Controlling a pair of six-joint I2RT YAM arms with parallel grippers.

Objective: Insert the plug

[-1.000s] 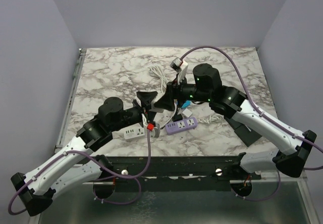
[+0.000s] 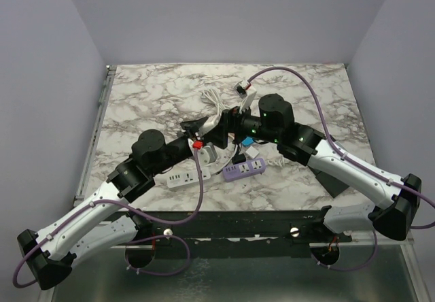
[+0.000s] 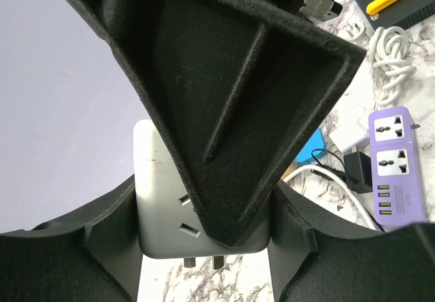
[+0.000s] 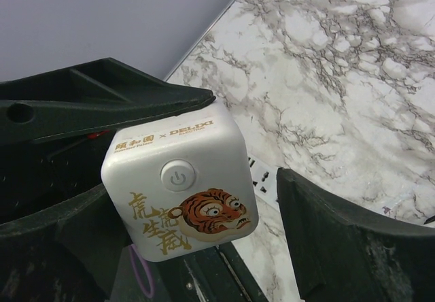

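Note:
The white cube plug (image 4: pixel 146 186) has a power button and a tiger print on one face. In the left wrist view two metal prongs (image 3: pixel 218 262) stick out of the plug (image 3: pixel 156 207) toward the image bottom. My left gripper is shut on it. In the top view the plug (image 2: pixel 209 124) hangs between both grippers, above the table. My right gripper stands part open around it, a clear gap separating the plug from its right finger (image 4: pixel 346 241). Contact with its other finger cannot be told. One of its dark fingers (image 3: pixel 224 77) hides much of the plug.
A white power strip (image 2: pixel 182 179) and a purple power strip (image 2: pixel 243 169) lie near the front. Around them are a white adapter (image 2: pixel 252 152), a black adapter (image 2: pixel 238 158) and a coiled cable (image 2: pixel 212 96). The marble table's (image 2: pixel 143 98) left back is free.
My right gripper has come down and left a little. The plug shows more fully between the grippers and its pose has shifted. The left gripper has turned slightly.

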